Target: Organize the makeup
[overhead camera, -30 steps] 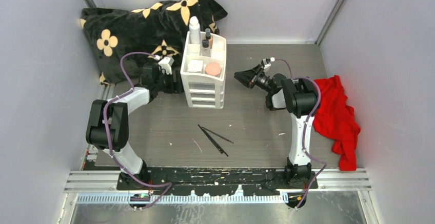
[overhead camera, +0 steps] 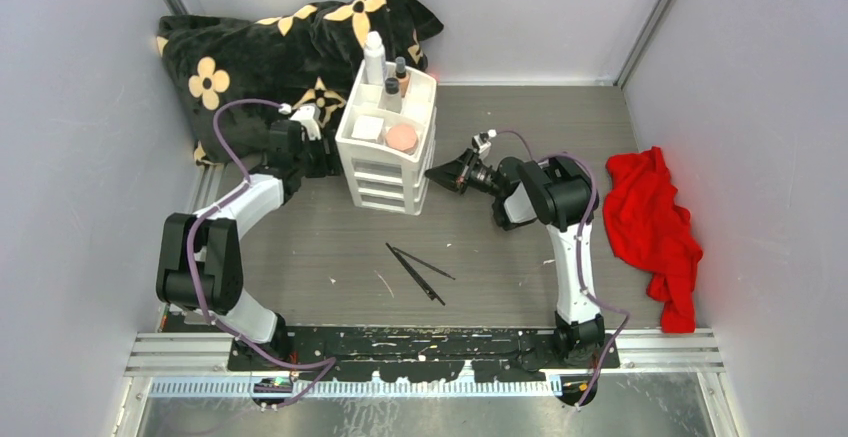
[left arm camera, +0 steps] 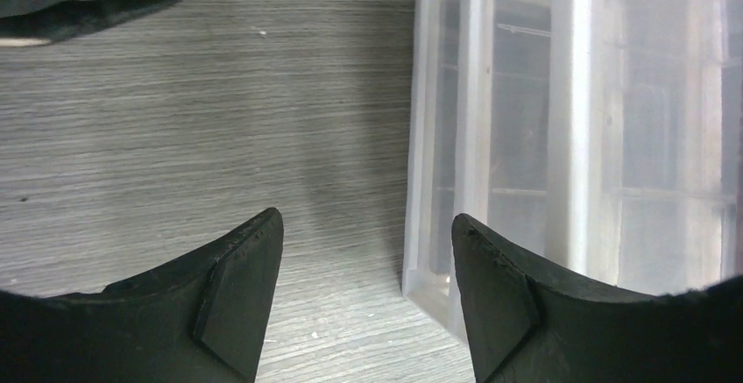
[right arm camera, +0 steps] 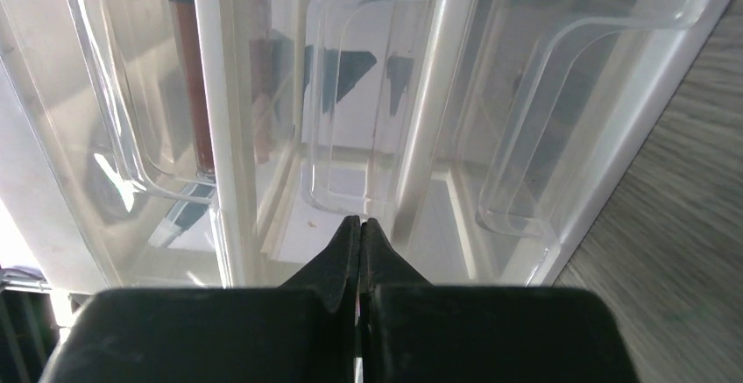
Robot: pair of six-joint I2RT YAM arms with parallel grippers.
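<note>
A white makeup organizer point(overhead camera: 419, 115) with clear drawers point(right arm camera: 368, 102) stands in the middle, turned slightly on the floor. Its top tray holds a white spray bottle point(overhead camera: 374, 57), two smaller bottles, a white box point(overhead camera: 368, 128) and a pink round item point(overhead camera: 402, 137). My right gripper is shut, its tips at the organizer's right side; nothing shows between them. On the other side my left gripper is open, with one finger by the organizer's lower edge and bare floor between its fingers. Two dark pencils point(overhead camera: 420, 275) lie on the floor in front.
A dark flowered cushion point(overhead camera: 270, 67) lies against the back wall, behind the left arm and organizer. Red cloth point(overhead camera: 655, 232) lies at the far right. Floor is free at the back right and around the pencils.
My right gripper has moved left up to the organizer. The organizer has shifted a little left and turned. My left gripper has drawn slightly left.
</note>
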